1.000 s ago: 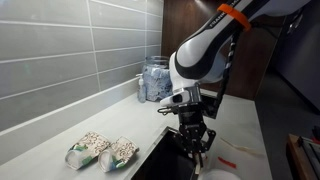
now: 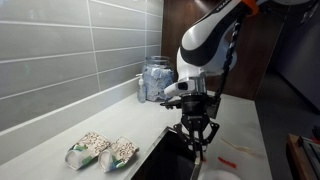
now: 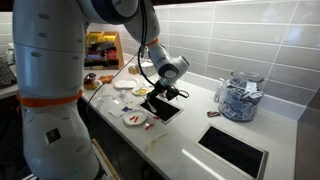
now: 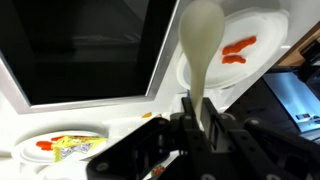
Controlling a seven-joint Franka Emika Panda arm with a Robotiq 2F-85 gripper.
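Observation:
A pale, spoon-like utensil [image 4: 201, 42] with a rounded head and narrow stem fills the upper middle of the wrist view. My gripper is shut on its stem. Exterior view 1 has the gripper [image 2: 197, 136] pointing down by the edge of a dark basin [image 2: 171, 155], with a thin stem below the fingers. The gripper [image 3: 156, 94] is small in exterior view 2, near the far dark basin [image 3: 170, 107]. A white plate with red pieces [image 4: 236, 60] lies beyond the utensil's head; whether they touch cannot be told.
Another plate [image 4: 25, 150] carries a yellow packet [image 4: 75, 148]. Two patterned containers [image 2: 87, 150] lie on the counter at left. A large glass jar [image 3: 240, 98] stands near the tiled wall. Clear white counter [image 3: 190, 155] surrounds the nearer basin [image 3: 231, 151].
In exterior view 1 the gripper is now a little farther right and higher than about a second ago. The containers and jar have stayed put.

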